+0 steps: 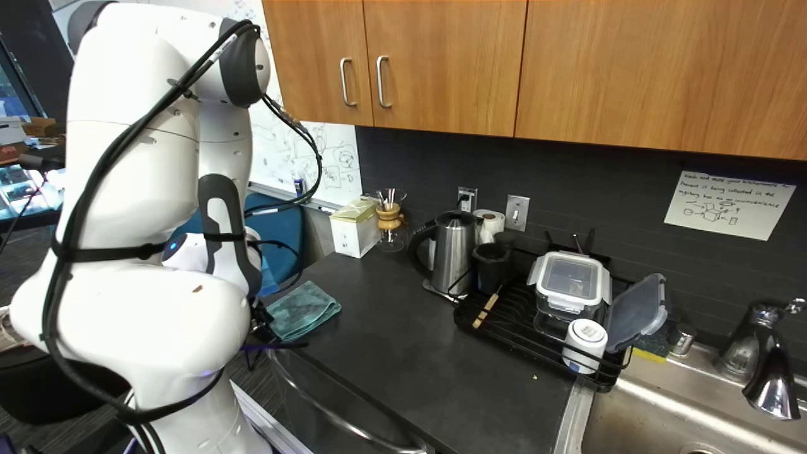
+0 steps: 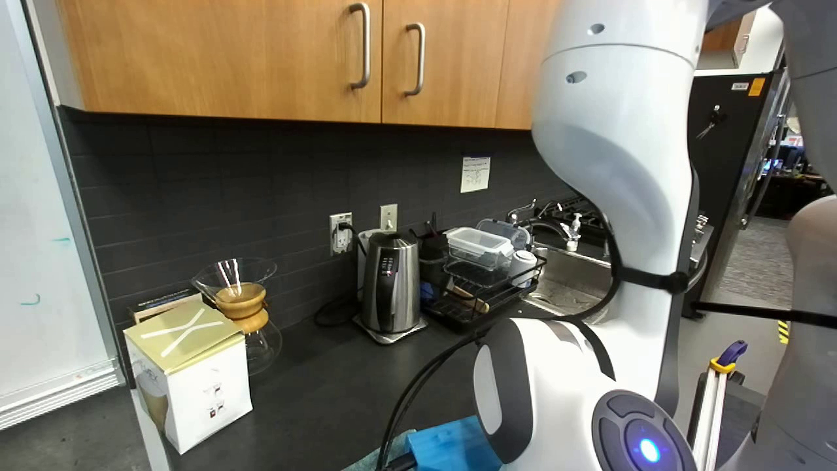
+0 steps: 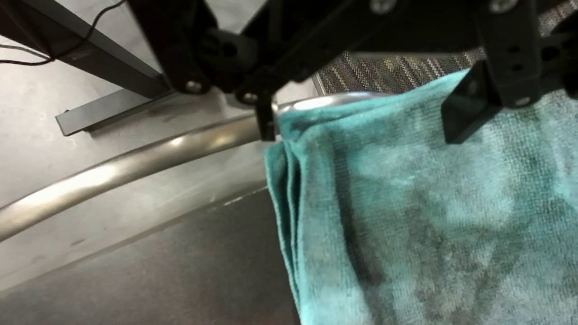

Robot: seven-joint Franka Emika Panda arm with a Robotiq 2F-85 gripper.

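Note:
A teal cloth (image 3: 433, 216), folded in layers, fills the right side of the wrist view. The same cloth (image 1: 304, 310) lies at the left end of the dark counter in exterior view 1, and only a sliver shows in exterior view 2. My gripper is open above the cloth's edge. One finger (image 3: 265, 119) stands beside the folded corner; the other finger (image 3: 470, 105) is over the cloth. Whether either touches the fabric I cannot tell. In exterior view 1 the arm mostly hides the gripper.
A curved metal rail (image 3: 135, 157) runs along the counter front near the cloth. On the counter stand a white box (image 1: 353, 231), a glass coffee maker (image 1: 389, 219), a steel kettle (image 1: 454, 250) and a dish rack (image 1: 522, 325). Between cloth and rack the counter is bare.

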